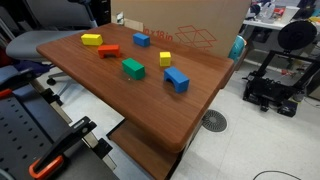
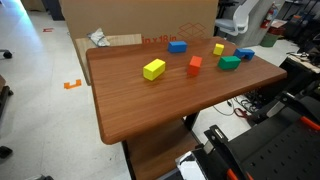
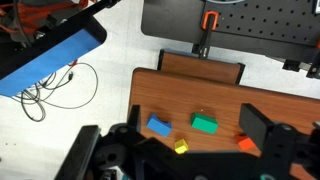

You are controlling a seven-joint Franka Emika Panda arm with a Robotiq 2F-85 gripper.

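Observation:
On the brown wooden table several coloured blocks lie apart from one another. Nearest the right end is a blue arch-like block, with a small yellow block behind it and a green block to its left. Farther left are a red block, another blue block and a longer yellow block. My gripper is open high above the table, its dark fingers wide apart and nothing held. From above, a blue block and the green block show between them.
A cardboard panel stands along the table's far side. The dark perforated bench lies across a gap from the table. Cables lie on the floor. Bare tabletop surrounds the blocks.

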